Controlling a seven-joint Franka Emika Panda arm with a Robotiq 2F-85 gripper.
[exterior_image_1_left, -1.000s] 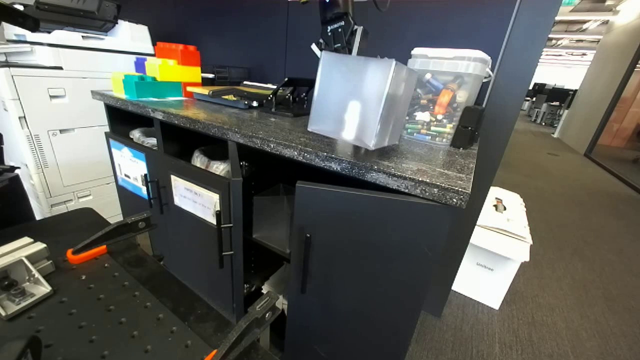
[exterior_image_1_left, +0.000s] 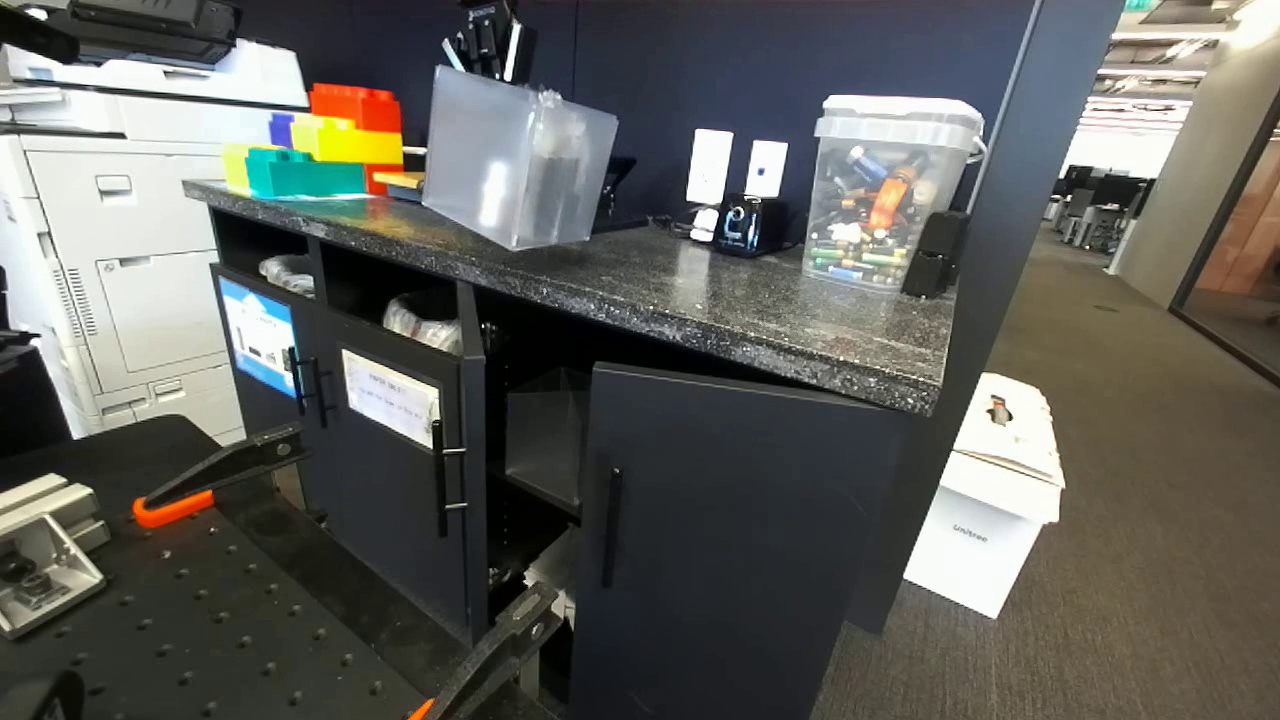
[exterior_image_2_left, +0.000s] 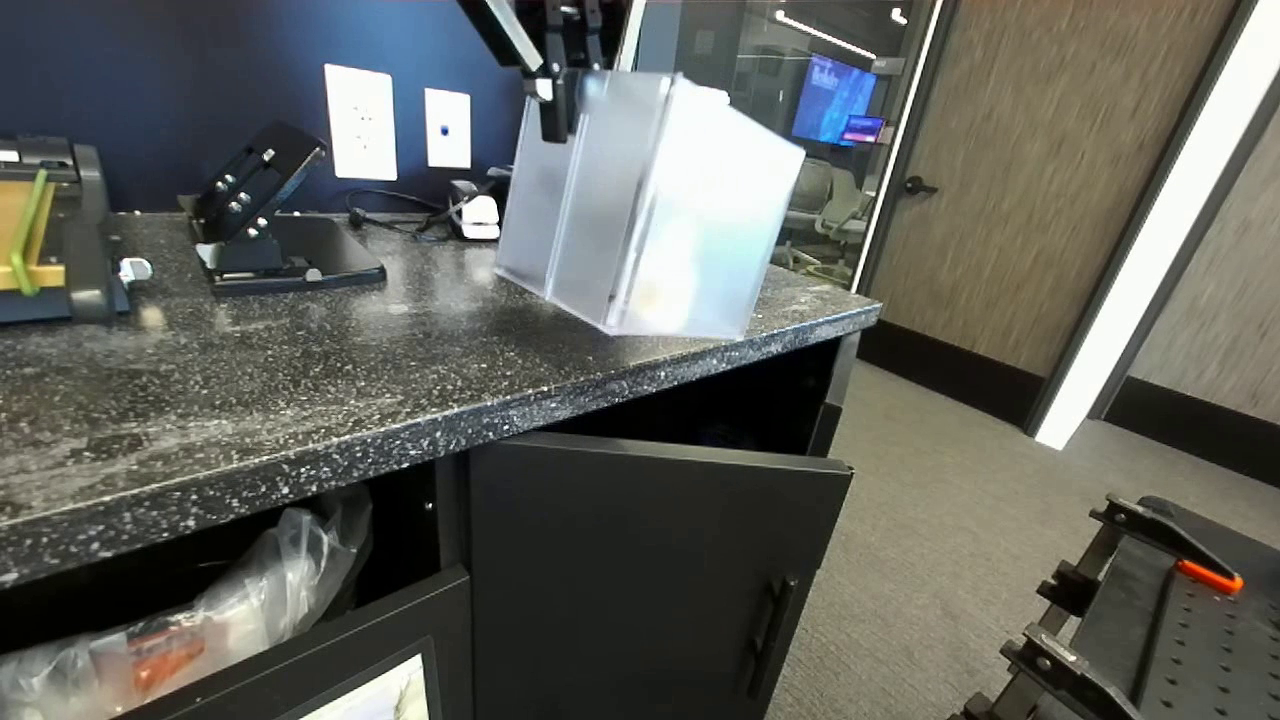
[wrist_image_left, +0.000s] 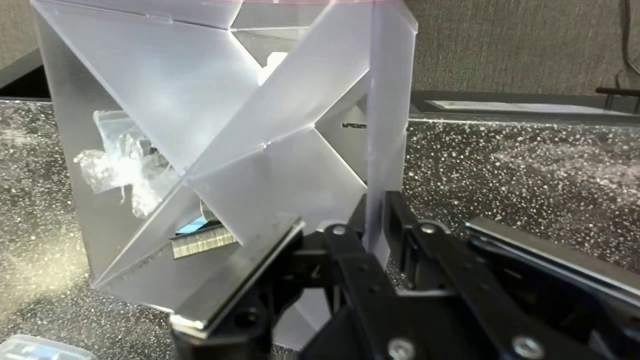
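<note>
A frosted translucent box (exterior_image_1_left: 510, 156) is tilted at the counter, its lower corner near the front edge in exterior view 1. My gripper is shut on an upright wall of this box (wrist_image_left: 270, 174), with one black fingertip on either side. In exterior view 2 the gripper (exterior_image_2_left: 559, 108) reaches down to the upper part of the box (exterior_image_2_left: 708, 216). Crumpled clear plastic (wrist_image_left: 129, 165) shows within the box's outline in the wrist view; whether it lies inside or behind a wall is unclear.
On the dark speckled counter (exterior_image_1_left: 768, 306) stand toy blocks (exterior_image_1_left: 348, 144) at the left and a lidded bucket of batteries (exterior_image_1_left: 882, 198) at the right. A black hole punch (exterior_image_2_left: 270, 228) is at the back. Below, a cabinet door (exterior_image_1_left: 720, 540) hangs ajar.
In exterior view 1, the gripper and box have moved left, away from the battery bucket. The box has turned and tilted, and now covers the items behind it.
</note>
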